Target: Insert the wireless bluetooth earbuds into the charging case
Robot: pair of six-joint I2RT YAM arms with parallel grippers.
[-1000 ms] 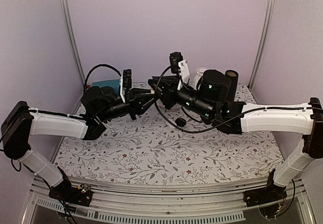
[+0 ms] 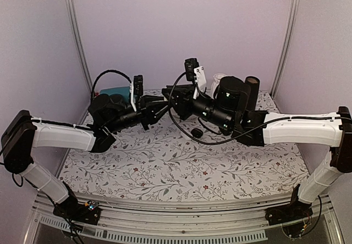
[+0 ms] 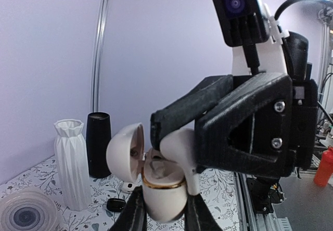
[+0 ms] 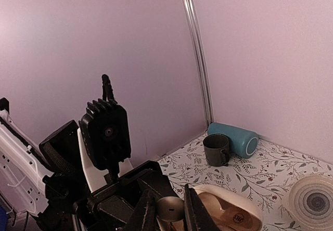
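In the left wrist view the white charging case (image 3: 164, 202), gold-rimmed with its lid (image 3: 122, 155) raised, is gripped upright by my left gripper. A white earbud (image 3: 179, 146) lies between the fingers of my right gripper, just over the case's mouth. Its stem points down at the case's right edge; whether it enters a slot is unclear. From the right wrist view, the earbud's round end (image 4: 170, 208) fills the gap between the fingertips, though firm contact on both sides is hard to judge. The case's inside is partly covered.
Behind stand a white ribbed vase (image 3: 73, 163) and a black cylinder (image 3: 98, 145). A clear round dish (image 3: 28, 213) and a small black oval object (image 3: 115, 205) rest on the table. A dark mug (image 4: 216, 150) stands by a teal cylinder (image 4: 237, 139). The front table area is free.
The right gripper has shifted slightly down since about a second ago. The left arm looks still.
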